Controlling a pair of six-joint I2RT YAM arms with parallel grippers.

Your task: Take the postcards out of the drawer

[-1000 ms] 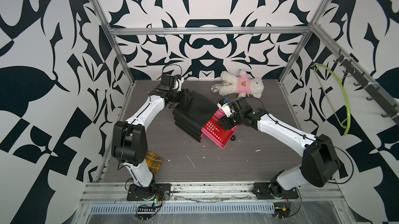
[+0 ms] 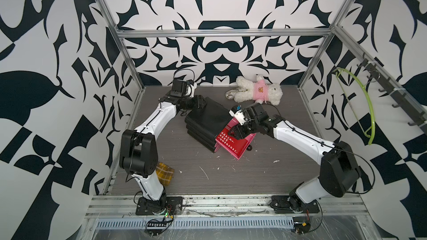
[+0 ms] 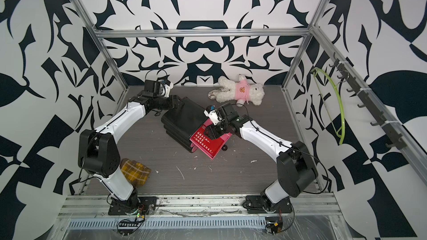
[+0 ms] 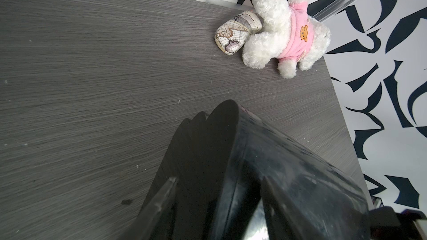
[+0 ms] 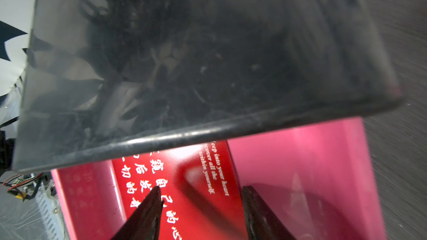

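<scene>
A black drawer cabinet [image 2: 209, 119] sits mid-table, its pink drawer [image 5: 304, 155] pulled out to the right. Red postcards with white lettering [image 2: 231, 144] lie in that drawer; the cabinet's top hides part of them in the right wrist view. Over the drawer hovers my right gripper, fingers apart above the red card and nothing visibly held. My left gripper is at the cabinet's far left end, its fingers parted with the black cabinet's edge showing between them; whether they touch it I cannot tell.
Behind the cabinet lies a white plush toy in pink [image 2: 262, 90], with a patterned item [image 4: 238, 33] beside it. A yellow plaid cloth [image 3: 134, 171] is near the left arm's base. The front middle of the table is mostly clear.
My right gripper has shifted slightly left and down over the drawer, toward the card. The left arm, cabinet and postcards look unmoved.
</scene>
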